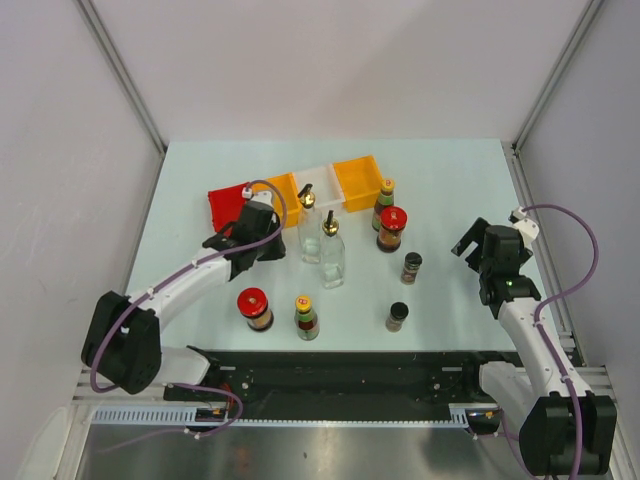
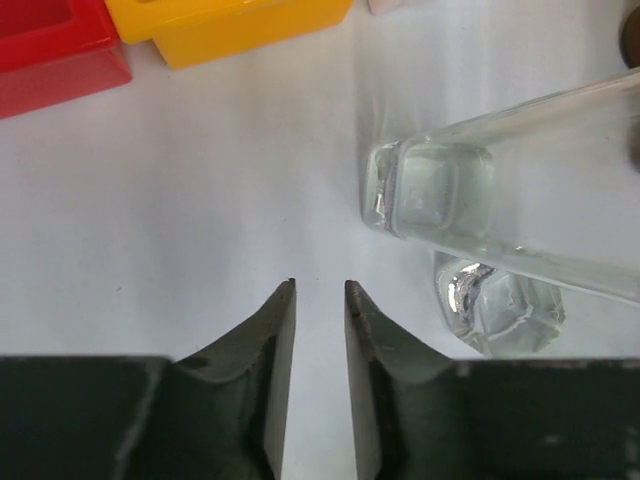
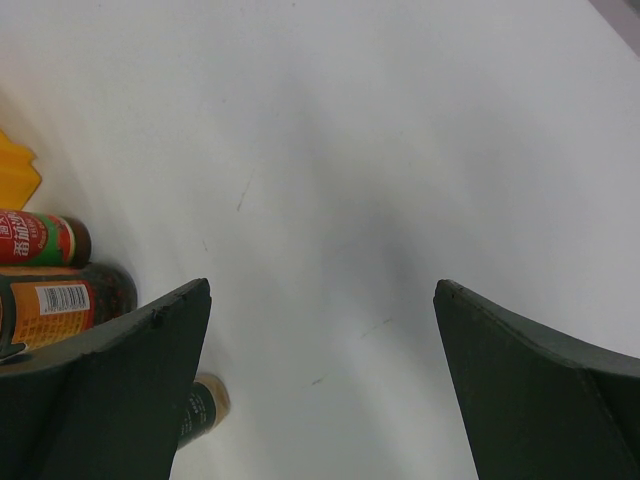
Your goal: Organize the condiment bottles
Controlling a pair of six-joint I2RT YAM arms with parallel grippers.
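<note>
Two tall clear glass bottles with gold pour tops, the rear one (image 1: 309, 235) and the front one (image 1: 333, 265), stand mid-table. Just left of them is my left gripper, low over the table; its fingers are part open and only bare table shows between them. Red-lidded jars stand at front left (image 1: 257, 315) and right of centre (image 1: 391, 232). One yellow-capped bottle (image 1: 307, 322) is in front, another (image 1: 383, 203) behind. Two small dark-capped shakers (image 1: 411, 268) (image 1: 397, 318) are farther right. My right gripper stands wide open and empty at the right.
Along the back run a red bin (image 1: 219, 209), a yellow bin (image 1: 290, 188), a white bin (image 1: 320, 176) and another yellow bin (image 1: 358, 182), apparently empty where visible. The left arm hides part of the red and left yellow bins. The table's right side is otherwise free.
</note>
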